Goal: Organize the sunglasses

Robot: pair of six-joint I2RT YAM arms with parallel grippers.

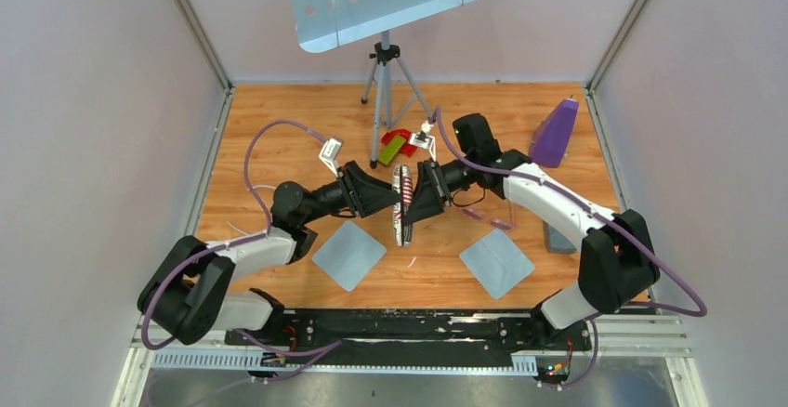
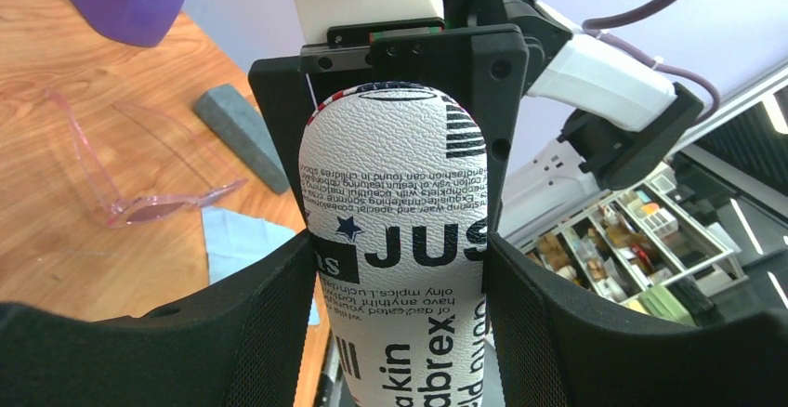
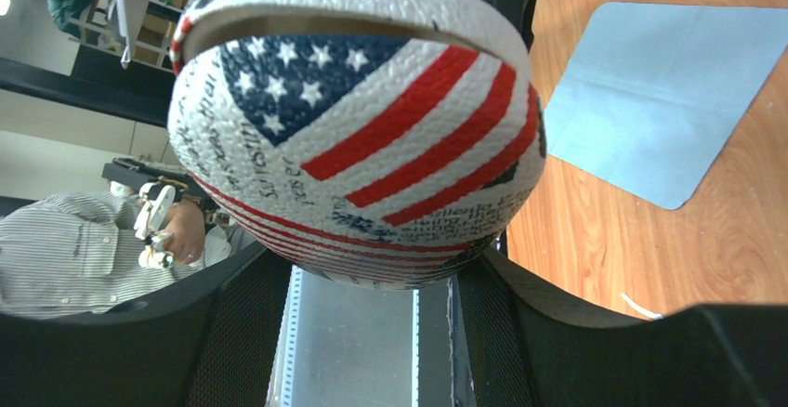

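A glasses case printed with stars, stripes and lettering (image 1: 402,184) is held level, its length running front to back, above the middle of the table, between both arms. My right gripper (image 1: 413,212) is shut on it from the right. In the right wrist view a gap shows along the top of the case (image 3: 372,147), its two halves slightly parted. My left gripper has a finger on either side of the lettered face; whether they press on it is unclear. Pink sunglasses (image 2: 153,208) lie unfolded on the table, partly hidden by the right arm from above.
Blue cloths lie at left (image 1: 348,255) and right (image 1: 497,264). A purple case (image 1: 555,133) stands back right, a grey case (image 1: 559,240) below it. Behind the grippers are a green item (image 1: 390,150) and a red item (image 1: 409,137), beside a tripod (image 1: 383,91).
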